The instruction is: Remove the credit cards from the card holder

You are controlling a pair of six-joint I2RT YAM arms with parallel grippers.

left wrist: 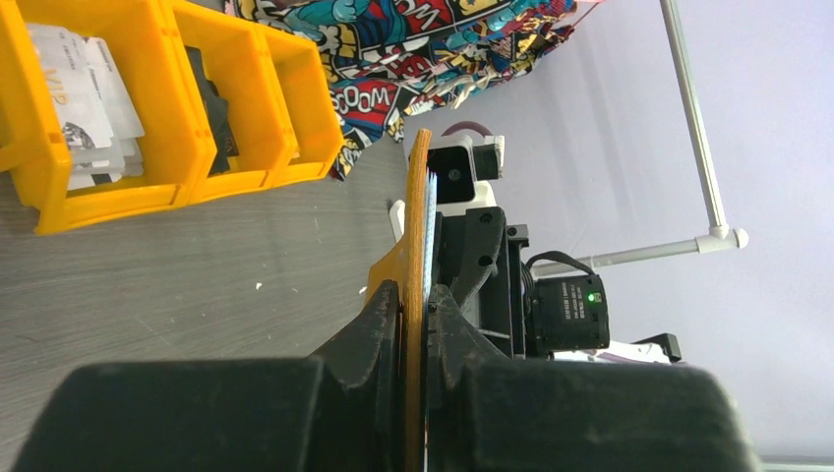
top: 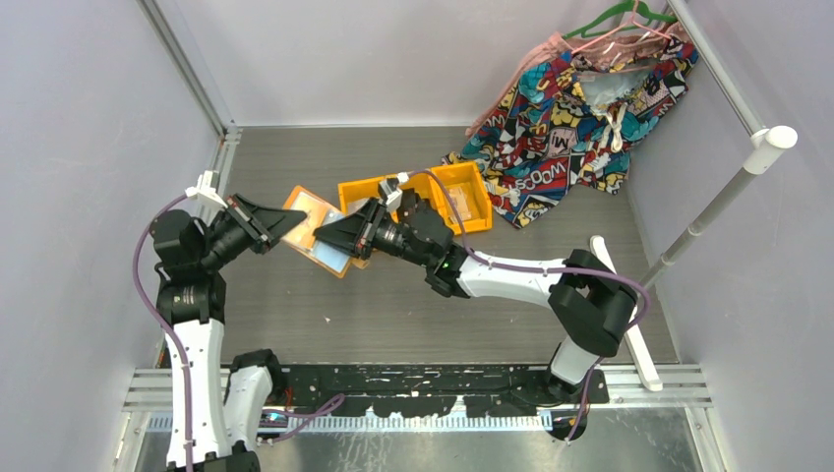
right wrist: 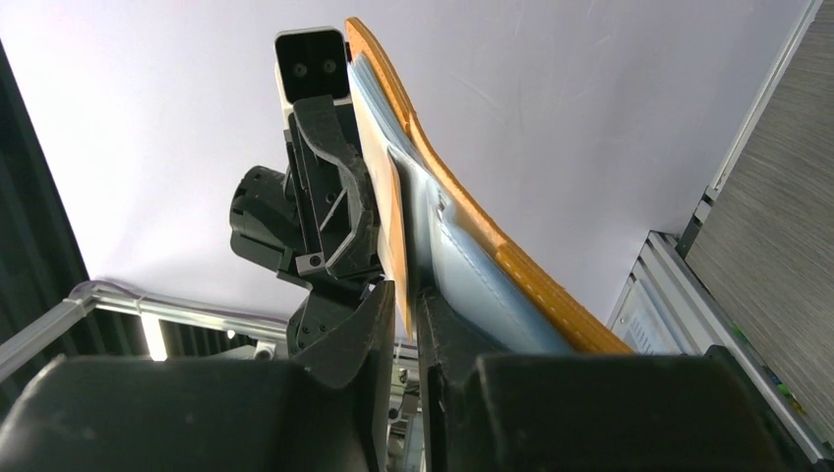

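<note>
An orange card holder (top: 329, 259) with pale blue and light orange cards or sleeves is held roughly flat, its inner side facing up, between the two grippers. My left gripper (top: 281, 234) is shut on the holder, whose edge (left wrist: 416, 246) rises from between its fingers in the left wrist view. My right gripper (top: 327, 233) is at the holder's inner side; in the right wrist view its fingertips (right wrist: 379, 315) are close around a light orange layer (right wrist: 388, 206) beside the blue sleeve (right wrist: 492, 305). Whether they grip it is hard to tell.
Yellow bins (left wrist: 108, 206) holding white cards and dark items stand behind the grippers. Patterned clothing (top: 570, 138) hangs at the back right. A white pole structure (top: 708, 216) is on the right. The front floor is clear.
</note>
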